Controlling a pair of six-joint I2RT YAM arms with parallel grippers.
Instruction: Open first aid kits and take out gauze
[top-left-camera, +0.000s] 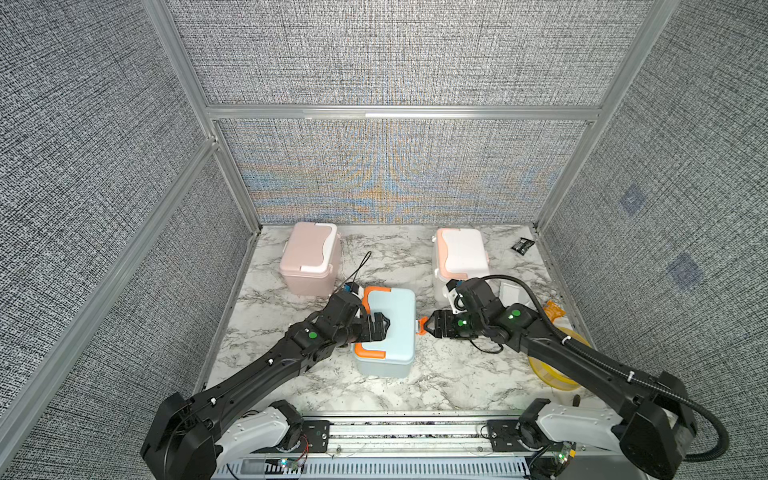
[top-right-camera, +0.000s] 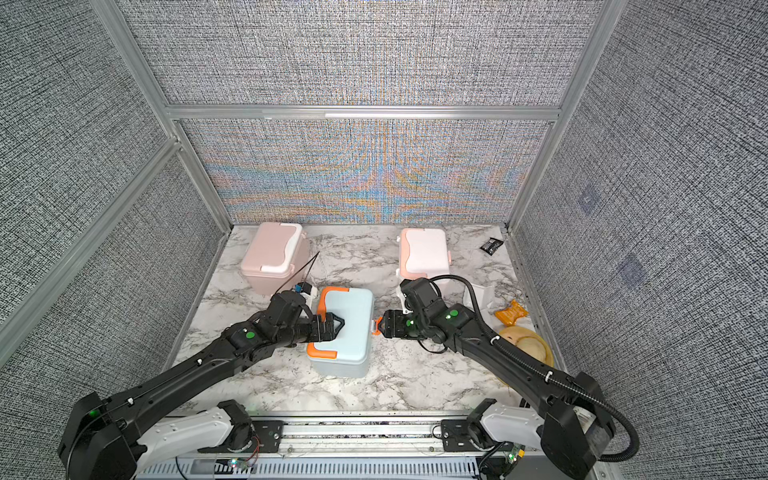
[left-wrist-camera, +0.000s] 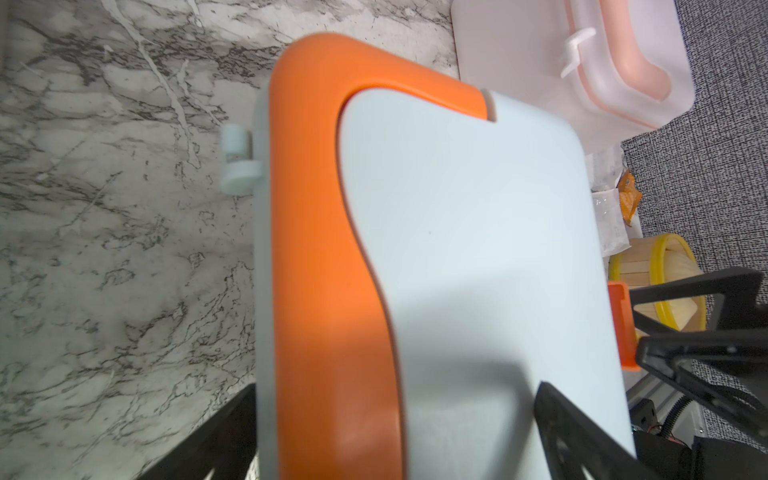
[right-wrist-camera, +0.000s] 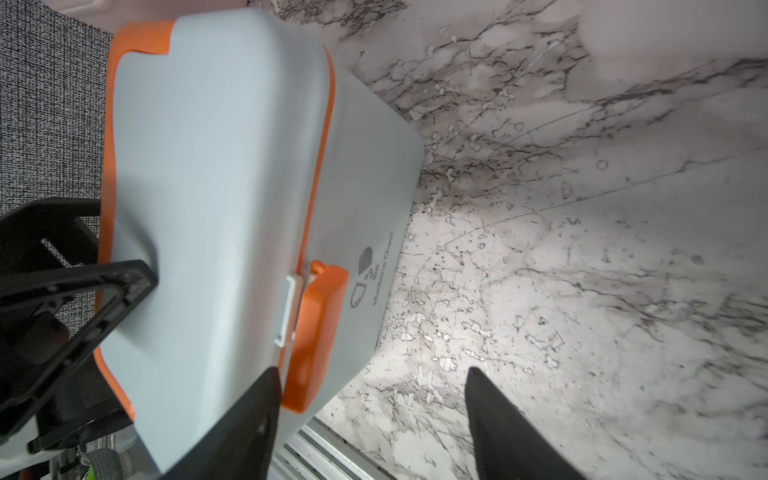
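A light blue first aid kit with an orange handle and an orange side latch stands at front centre, its lid down. My left gripper is open over the lid, its fingers low in the left wrist view. My right gripper is beside the latch on the kit's right side, part open; in the right wrist view its blurred fingertips straddle the latch's lower end and bare table. Two pink kits, one darker and one pale, stand closed at the back. No gauze can be made out with certainty.
At the right are white packets, an orange item and a yellow-rimmed basket. A small black packet lies at the back right. Table space is clear left of the blue kit and between the back kits.
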